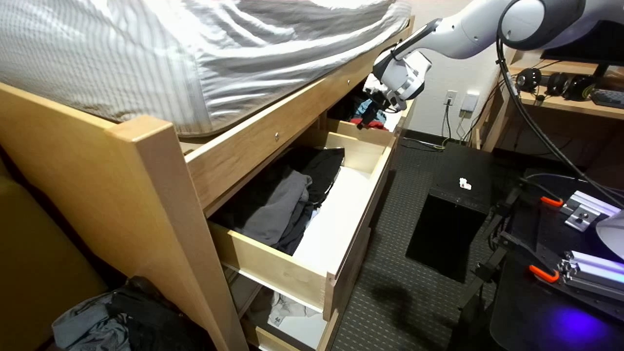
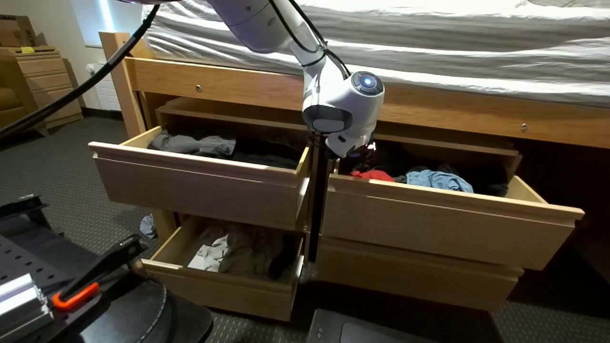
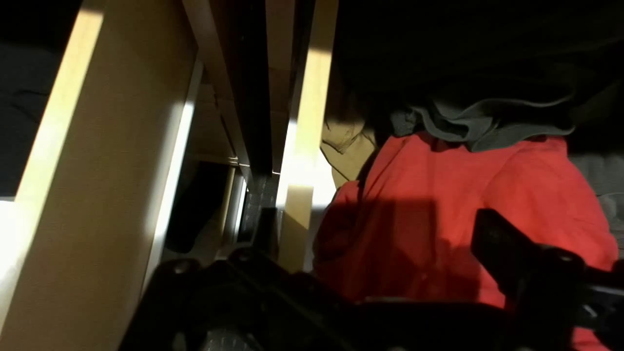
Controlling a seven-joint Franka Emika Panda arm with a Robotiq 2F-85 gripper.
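Over the near end of the upper right drawer [image 2: 452, 197], my gripper is open with nothing held between its fingers. A red cloth [image 3: 444, 216] lies bunched below it in the wrist view. The right finger [image 3: 496, 234] appears over the red cloth, while the left one lines up beside the drawer's wooden side wall [image 3: 313, 96]. Whether either touches anything, I cannot tell. A light blue garment [image 2: 439, 180] lies beside the red cloth in the same drawer. Dark grey fabric [image 3: 491, 120] borders the red cloth.
The upper left drawer [image 1: 275, 266] stands pulled out, dark and grey clothes [image 1: 275, 207] at its back and bare floor in front. Below it, another open drawer [image 2: 223, 288] holds pale clothes. The bed rail [image 1: 292, 128] runs close above. A black box [image 1: 459, 181] stands on the floor.
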